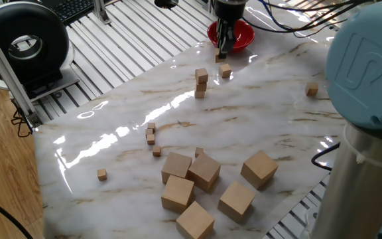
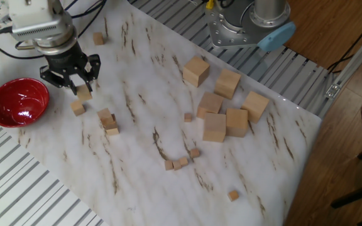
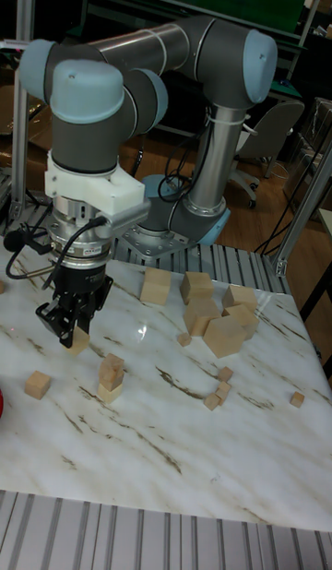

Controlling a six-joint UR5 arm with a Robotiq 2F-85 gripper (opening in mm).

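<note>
My gripper [image 2: 82, 87] is shut on a small wooden cube [image 2: 84, 94], which sits at its fingertips and hangs above the table near the bowl in exterior view 2. The same held cube [image 3: 77, 342] shows below the dark fingers in exterior view 3; in exterior view 1 the gripper [image 1: 225, 51] partly hides it. Close beside it, a loose small cube [image 1: 225, 70] lies on the marble top. A little farther off stands a small stack of cubes [image 1: 201, 83], its upper part set slightly askew.
A red bowl [image 2: 19, 103] stands just beside the gripper. Several large wooden blocks [image 1: 204, 171] cluster near the robot's base side, with several tiny cubes [image 1: 150, 139] nearby. One lone cube [image 1: 312, 89] lies apart. Bare marble [image 1: 257, 119] spreads between these groups.
</note>
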